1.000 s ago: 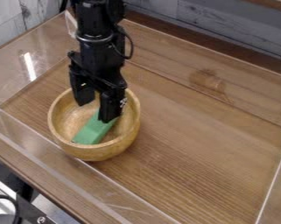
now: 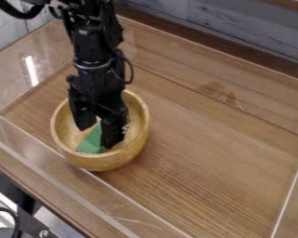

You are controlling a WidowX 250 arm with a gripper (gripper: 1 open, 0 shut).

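Observation:
A wooden bowl (image 2: 107, 157) sits on the wooden table, left of centre, with a green object (image 2: 92, 142) inside it. My black gripper (image 2: 97, 130) reaches down into the bowl over the green object, its fingers open and partly hiding it. Whether the fingers touch it, I cannot tell.
The table (image 2: 213, 149) is clear to the right and behind the bowl. A pale wall (image 2: 213, 37) runs along the back, and the table's left edge is close to the bowl.
My gripper has come lower into the bowl and now covers more of the green object.

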